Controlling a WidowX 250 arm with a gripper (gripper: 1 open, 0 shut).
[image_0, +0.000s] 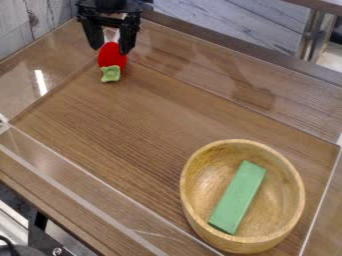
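My gripper (110, 28) is at the top left, open, its dark body above a red object (112, 55) with a small green part (110, 73) at its lower end. Whether the fingertips touch the red object cannot be told at this size. A wide yellow bowl (211, 205) at the lower right holds a flat green block (239, 197).
The wooden table (160, 120) is clear across its middle and upper right. Dark cables or hardware (14, 248) show at the bottom left corner.
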